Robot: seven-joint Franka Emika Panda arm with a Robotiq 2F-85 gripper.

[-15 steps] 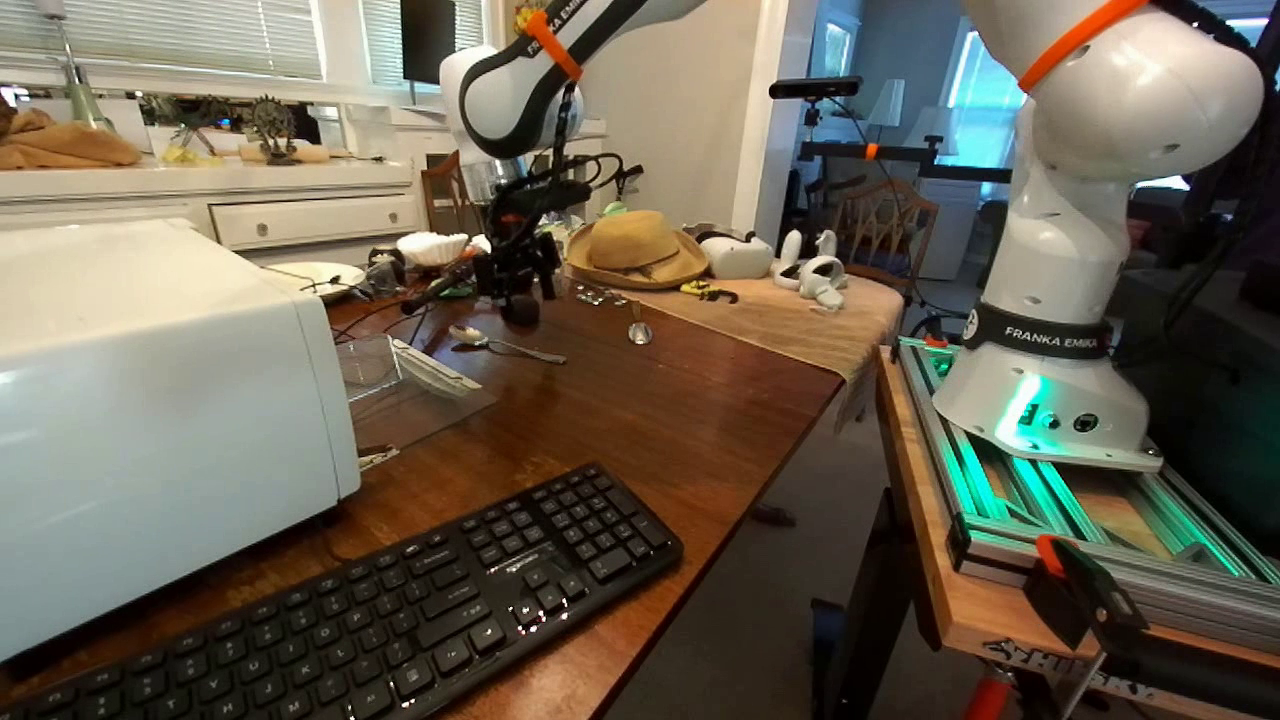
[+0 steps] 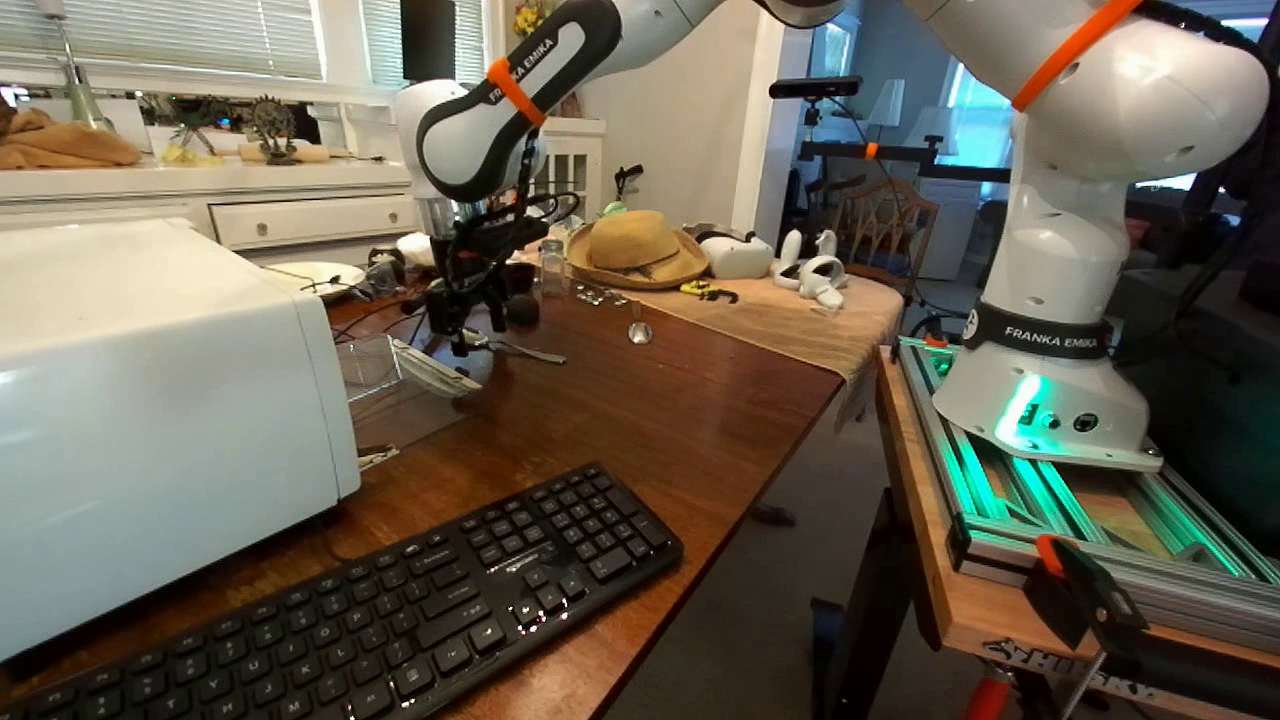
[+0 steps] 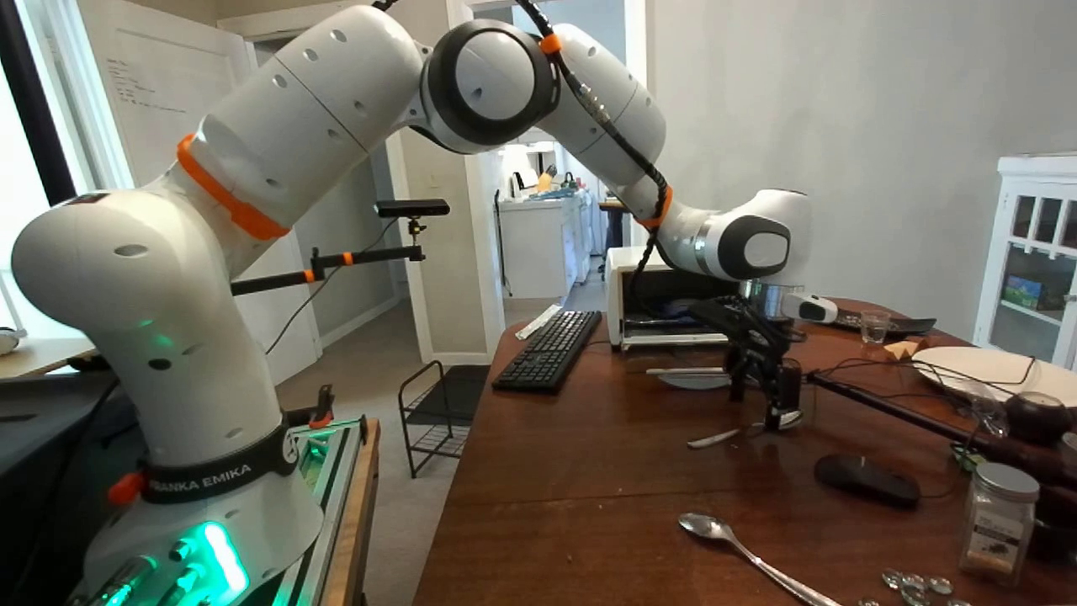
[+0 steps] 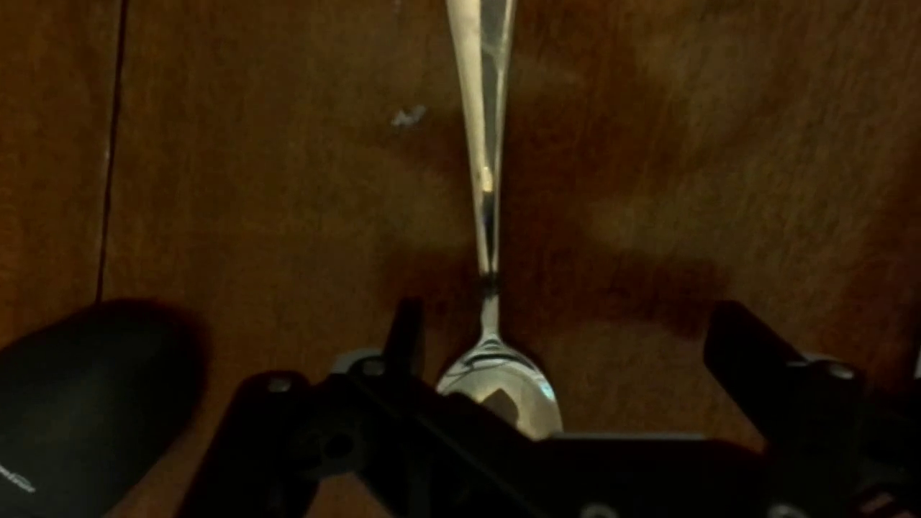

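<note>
A metal spoon (image 4: 488, 216) lies on the brown table, its handle running up the wrist view and its bowl low in the middle. In exterior view 1 the handle of this spoon (image 2: 534, 354) sticks out to the right of my gripper (image 2: 453, 342). Wide apart, my fingers (image 4: 404, 337) stand on either side of the spoon's bowl end in the wrist view, with the bowl partly hidden behind the gripper body. The gripper (image 3: 759, 414) hangs low over the spoon in exterior view 2, gripping nothing.
A black mouse (image 3: 866, 479) lies near the gripper. Another spoon (image 3: 752, 555) rests closer to exterior view 2's camera, beside a glass jar (image 3: 1000, 520). The white oven (image 2: 168, 396) and black keyboard (image 2: 396, 600) occupy the other side. The table between the keyboard and the other spoon is clear.
In exterior view 1 my arm has moved left and lower, bringing the gripper from above and behind the spoon down to its bowl end. The spoon appears unmoved.
</note>
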